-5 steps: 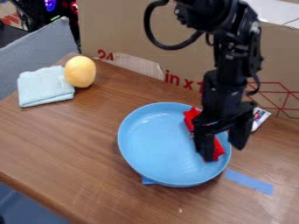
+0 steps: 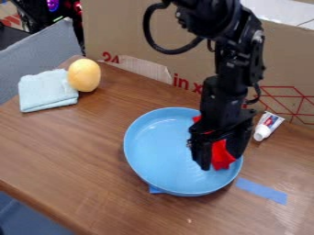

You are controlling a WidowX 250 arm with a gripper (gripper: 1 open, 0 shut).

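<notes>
A light blue plate point(image 2: 160, 156) lies on the wooden table. On its right side is a red object point(image 2: 223, 156), largely hidden behind my black gripper point(image 2: 215, 149). The gripper hangs low over it, fingers open, around or just above the red object; whether it touches cannot be told.
A folded pale cloth point(image 2: 47, 89) and a yellow oval object point(image 2: 84, 76) sit at the back left. A white tube point(image 2: 267, 127) lies right of the plate, before a cardboard box point(image 2: 147, 27). The table's left front is clear.
My gripper shifted left over the red object, now covering more of it. The plate has not moved.
</notes>
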